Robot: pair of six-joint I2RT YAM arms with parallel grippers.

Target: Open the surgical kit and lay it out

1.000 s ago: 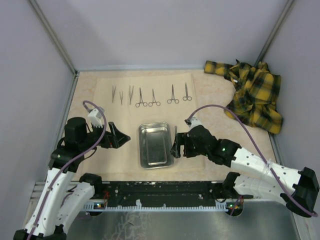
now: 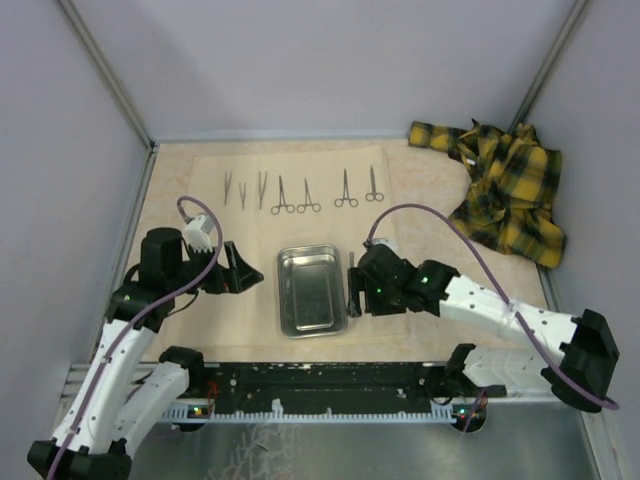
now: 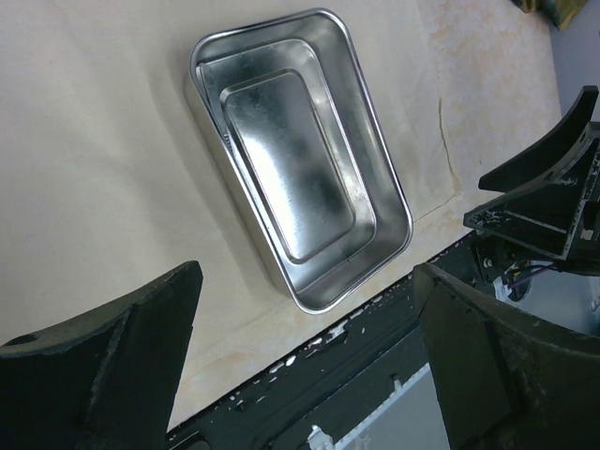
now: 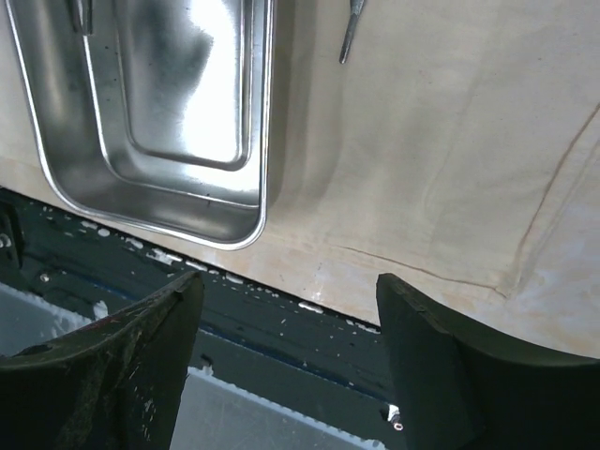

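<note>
A cream cloth (image 2: 220,250) bears a row of instruments along its back: tweezers (image 2: 227,188) on the left, then several scissor-like tools (image 2: 345,198). The steel tray (image 2: 311,290) lies at the front middle with only its own stepped floor visible inside. A slim metal instrument (image 4: 352,28) lies just right of it. My left gripper (image 2: 240,270) stands open left of the tray, its fingers empty in the left wrist view. My right gripper is open just right of the tray, nothing between its fingers.
A yellow-green plaid shirt (image 2: 510,190) is heaped at the back right. The table's front edge has a dark rail (image 2: 300,377). Bare surface lies right of the cloth.
Both arms have shifted slightly: the left gripper a little rightward, the right arm a little toward the right gripper's side of the tray. The instruments and tray are unchanged.
</note>
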